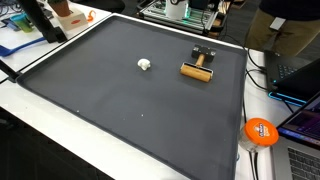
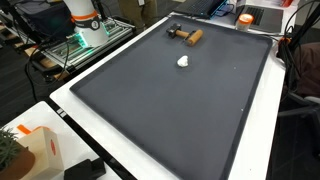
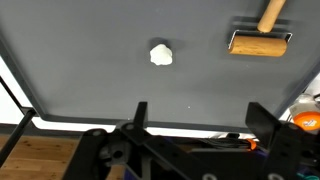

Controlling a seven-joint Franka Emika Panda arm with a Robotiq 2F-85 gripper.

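On the dark grey mat [image 1: 100, 105] lies a small white lump [image 1: 144, 64], with clear space all round it. A wooden roller tool [image 1: 197, 72] with dark metal parts rests near the mat's far right side in exterior view 1. From the wrist camera, the white lump [image 3: 161, 54] appears above and left of my gripper, and the roller tool [image 3: 258, 46] at upper right is partly cut off by the frame. My gripper's fingers stand wide apart, open, with only bare mat visible between them. Neither exterior view shows the gripper.
An orange-lidded tub [image 1: 260, 133] and a laptop [image 1: 298, 130] stand right of the mat. Cluttered items [image 1: 68, 14] lie beyond its left corner. A potted cactus [image 2: 12, 150] is at lower left in exterior view 2. Most of the mat is free.
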